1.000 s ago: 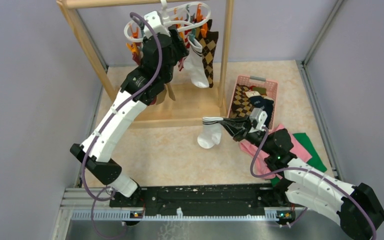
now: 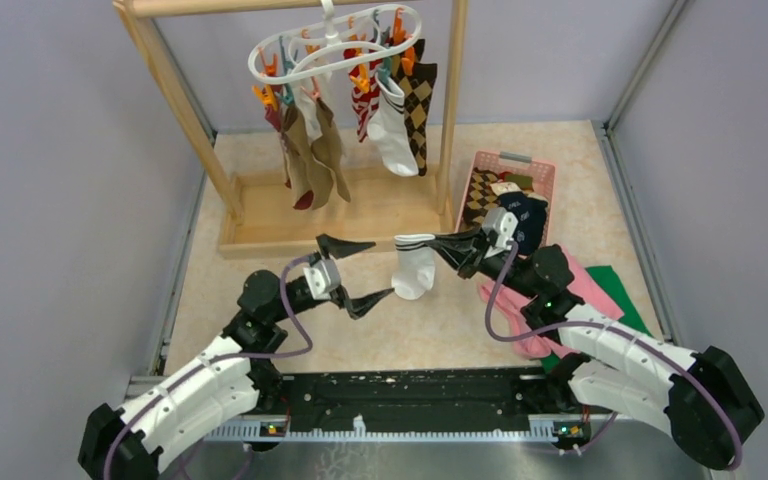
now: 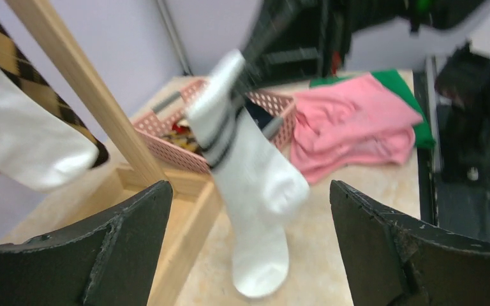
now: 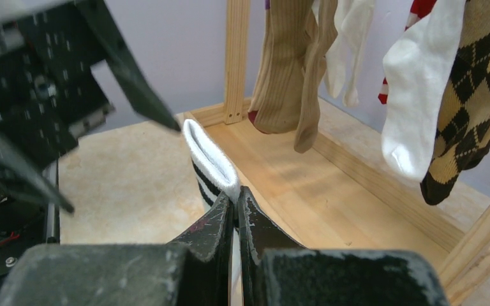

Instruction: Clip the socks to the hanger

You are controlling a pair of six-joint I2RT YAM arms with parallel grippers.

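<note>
A white sock (image 2: 415, 270) with black bands hangs from my right gripper (image 2: 436, 242), which is shut on its cuff edge; in the right wrist view the cuff (image 4: 212, 156) is pinched between the fingertips. My left gripper (image 2: 384, 270) stands open just left of that sock, with nothing between its fingers, and the sock (image 3: 249, 185) shows beyond its fingers in the left wrist view. The white oval hanger (image 2: 335, 62) hangs from the wooden frame. Clips hold several socks on it, among them a white sock (image 2: 393, 130), an argyle sock (image 2: 418, 105) and brown socks (image 2: 310, 150).
A pink basket (image 2: 550, 200) with more socks stands right of the wooden rack (image 2: 350, 240). Pink cloth (image 2: 585, 288) and green cloth (image 2: 620, 298) lie near the right arm. The table (image 2: 260, 250) between rack and front edge is mostly bare.
My left arm has come down from the hanger toward the front, bringing its open gripper beside the sock. The right gripper has shifted slightly left with the sock.
</note>
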